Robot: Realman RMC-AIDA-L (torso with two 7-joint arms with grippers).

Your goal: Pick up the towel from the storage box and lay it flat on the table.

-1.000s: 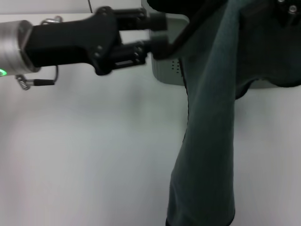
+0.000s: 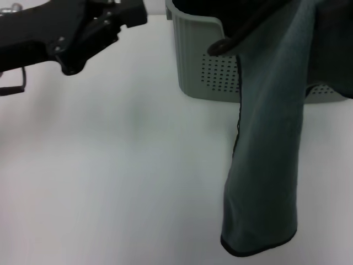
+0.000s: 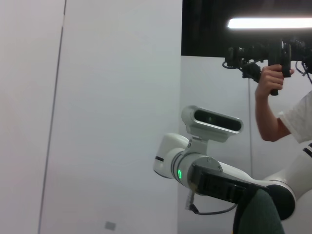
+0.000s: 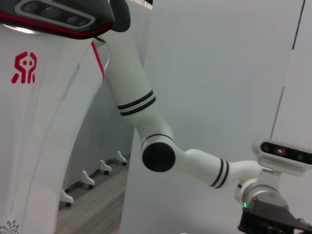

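Note:
The dark grey-green towel (image 2: 267, 149) with black edging hangs in a long fold at the right of the high view. Its top runs up to my right gripper, which is shut on it in the left wrist view; only a narrow part of the towel shows there. My left gripper (image 2: 135, 13) is at the upper left of the high view, shut with nothing between its fingers. A clear gap separates it from the towel. The grey-green storage box (image 2: 198, 61) stands behind the towel, which hides much of it.
The white table (image 2: 110, 182) is bare across the left and front. In the left wrist view, the right arm (image 3: 190, 165) stands against pale wall panels, and a person's arm (image 3: 265, 114) is visible behind. The right wrist view shows the left arm (image 4: 200, 165) and robot body.
My left gripper has drawn back left and up, away from the towel's black edge. The towel's lower end has swung right and risen slightly.

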